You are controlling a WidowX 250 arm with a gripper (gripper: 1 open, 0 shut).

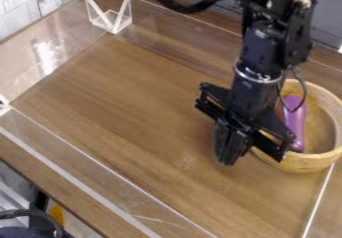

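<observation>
My black gripper (227,152) hangs low over the wooden table (107,132), at the left edge of a yellow bowl (310,161) on the right. Its fingers point down and look shut, with nothing visible between them. A purple elongated object (297,122) lies in the bowl, partly hidden behind my gripper.
The left and middle of the table are clear. A clear bracket stands at the back left corner. A transparent wall runs along the table's edges, and dark parts show beyond the lower left edge.
</observation>
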